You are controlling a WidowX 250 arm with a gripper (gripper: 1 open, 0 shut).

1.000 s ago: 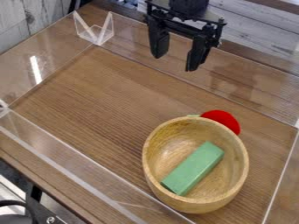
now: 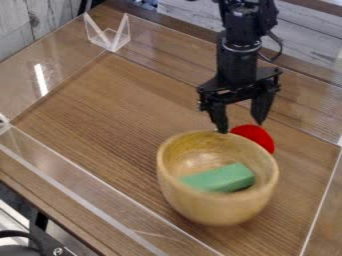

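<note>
My black gripper (image 2: 238,97) points down above the back rim of a cream bowl (image 2: 182,189), its open fingers spread to left and right with nothing visible between them. A green block (image 2: 217,179) lies in the bowl. A red round object (image 2: 257,137) sits just behind the bowl's right side, below my gripper, partly hidden by the bowl.
The wooden table (image 2: 94,140) is mostly clear on the left and middle. A small clear V-shaped object (image 2: 107,32) stands at the back left. Pale edges border the table at the back.
My gripper has come down and toward the front, from high at the back to near the bowl and red object. The bowl and its block have moved on the table.
</note>
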